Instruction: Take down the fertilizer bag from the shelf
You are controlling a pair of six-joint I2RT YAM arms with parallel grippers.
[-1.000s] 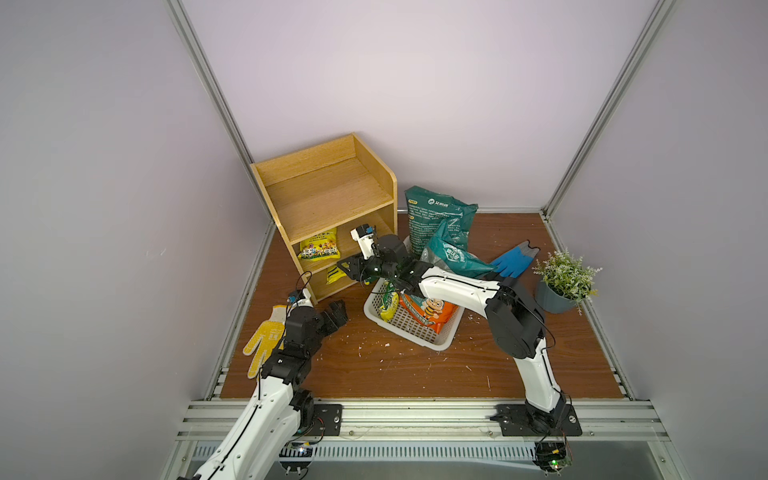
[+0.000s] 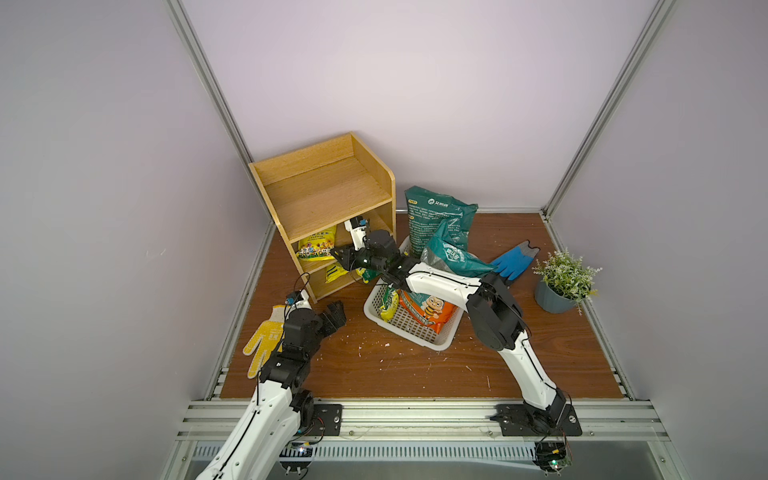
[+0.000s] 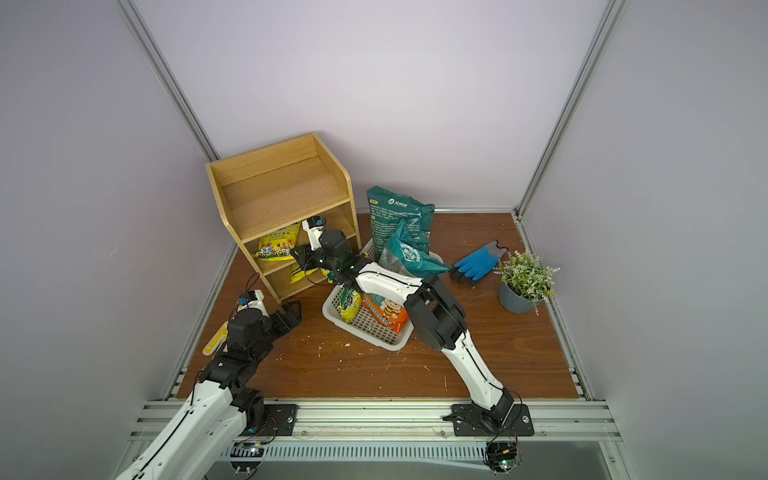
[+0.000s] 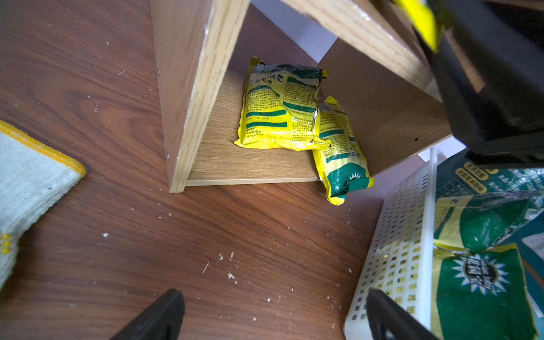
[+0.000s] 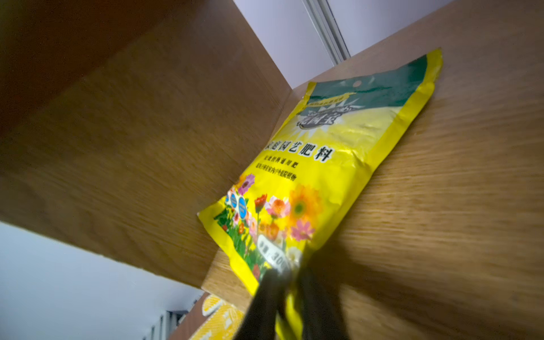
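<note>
A yellow fertilizer bag with flowers on its front [image 5: 306, 170] leans on the cabinet's middle shelf [image 5: 430, 226]. My right gripper is at the bag's lower front corner, its blurred fingers [image 5: 324, 311] a narrow gap apart with the yellow edge between them; whether they grip it does not show clearly. More yellow-green bags, one lying flat [image 4: 280, 107] and one slumped over the front edge [image 4: 341, 150], occupy the bottom shelf. My left gripper stands open and empty, low in front of the cabinet.
To the cabinet's right, a pale perforated basket [image 2: 433, 345] holds several bags. A yellow-white glove [image 2: 264, 345] lies at the left, a blue glove [image 2: 516, 260] and a potted plant [image 2: 555, 297] at the right. The front middle of the table is clear.
My right gripper has moved slightly left toward the middle-shelf bag. The cabinet has shifted a touch left. My left arm has stayed nearly still.
</note>
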